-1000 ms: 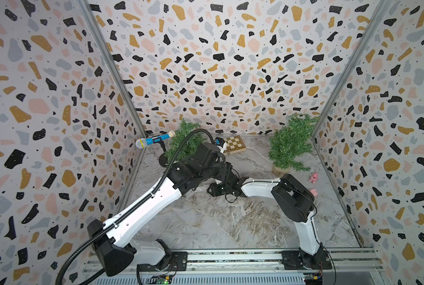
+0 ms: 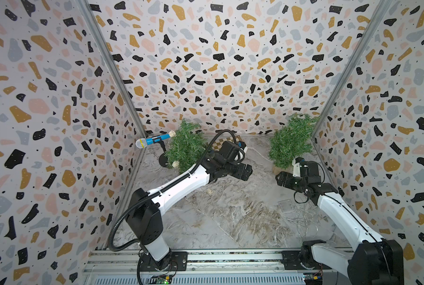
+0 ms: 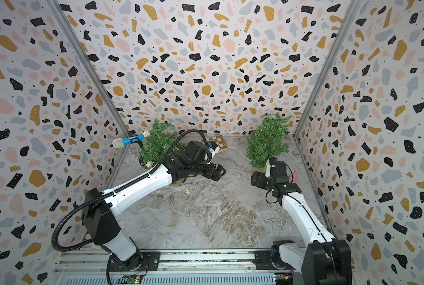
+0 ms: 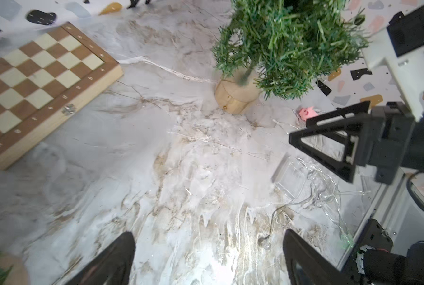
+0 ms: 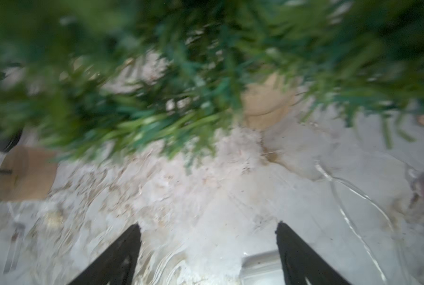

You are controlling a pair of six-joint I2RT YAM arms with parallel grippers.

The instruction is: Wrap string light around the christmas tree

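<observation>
Two green Christmas trees stand at the back: the left tree (image 2: 185, 135), partly behind my left arm, and the right tree (image 2: 291, 137) on a round wooden base (image 4: 233, 92). Thin tangled string light wire (image 4: 335, 194) lies on the table at the right, near a clear box (image 4: 291, 178). My left gripper (image 2: 244, 172) is over the middle of the table, open and empty. Just in front of the right tree hovers my right gripper (image 2: 283, 180), also open. Blurred foliage (image 5: 212, 109) fills the upper part of the right wrist view, above its spread fingers (image 5: 119, 258).
A chessboard box (image 4: 45, 71) lies at the back centre, partly behind my left arm. A blue microphone (image 2: 152, 140) on a stand is at the left back. Two pink figures sit right of the right tree. The front middle of the table is clear.
My right arm has swung from the centre far to the right, up to the right tree. The left arm has shifted rightward. Both grippers, close together before, are now apart.
</observation>
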